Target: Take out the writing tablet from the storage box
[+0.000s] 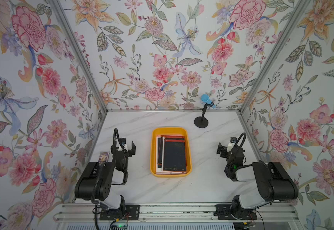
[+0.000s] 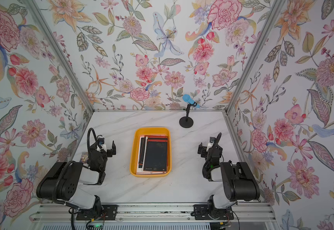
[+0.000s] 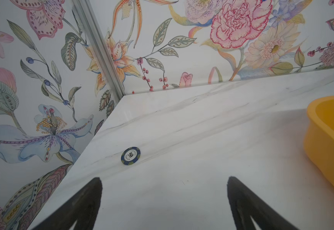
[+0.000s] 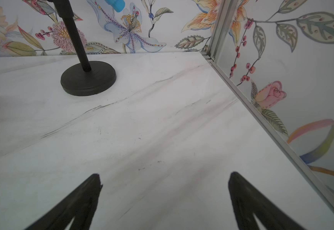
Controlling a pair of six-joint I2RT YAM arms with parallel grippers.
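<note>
A yellow storage box (image 1: 152, 153) stands in the middle of the table. Inside it the dark-screened writing tablet (image 1: 174, 155) lies on top of other flat items, its red strip toward the back. To the left of the box, apart from it, my left gripper is open and empty; the box's yellow side shows at the right of the left wrist view. My right gripper is also open and empty, well to the right of the box, which is out of the right wrist view.
Behind the box to the right stands a microphone on a round black base (image 4: 88, 78). A poker chip (image 3: 130, 155) lies flat on the table at the left. Beside the left arm is a small printed item (image 1: 103, 156). Bare table separates the box from both grippers.
</note>
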